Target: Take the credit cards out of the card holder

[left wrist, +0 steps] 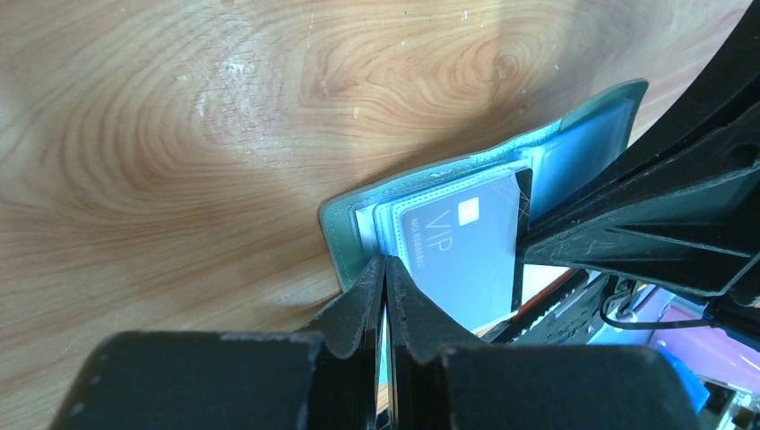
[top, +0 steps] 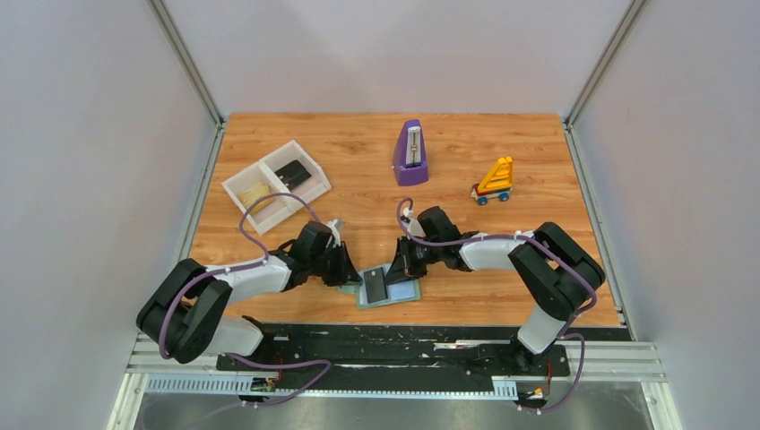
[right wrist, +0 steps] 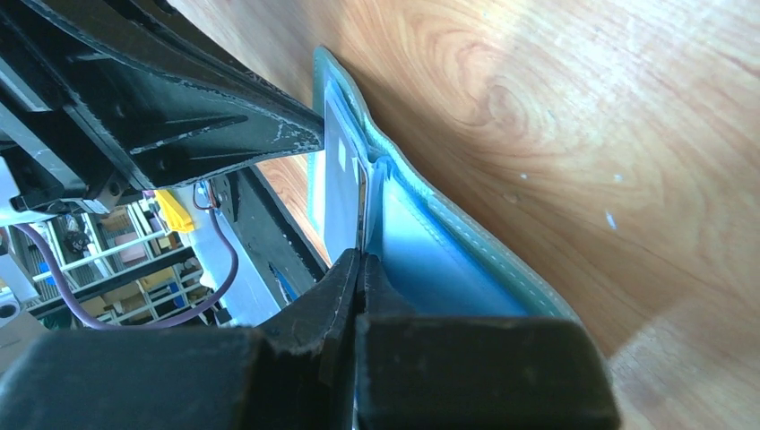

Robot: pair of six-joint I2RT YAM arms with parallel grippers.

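Note:
The card holder (top: 417, 293), blue-green with clear sleeves, lies opened on the table near its front edge. A grey card (left wrist: 462, 246) marked VIP sits in its left-hand sleeve, a dark strip along one edge. My left gripper is shut on the holder's outer edge, a sliver of blue-green showing between its fingers. From the other side, my right gripper is shut with its tips at the card's dark edge (right wrist: 362, 210), by the fold. Nothing can be made out between its fingers. Sleeve film bulges beside that edge.
A white two-part box (top: 318, 184) at the back left holds a black item and a yellowish one. A purple metronome (top: 401, 159) and a yellow toy crane (top: 498, 176) stand farther back. Bare table lies behind the holder.

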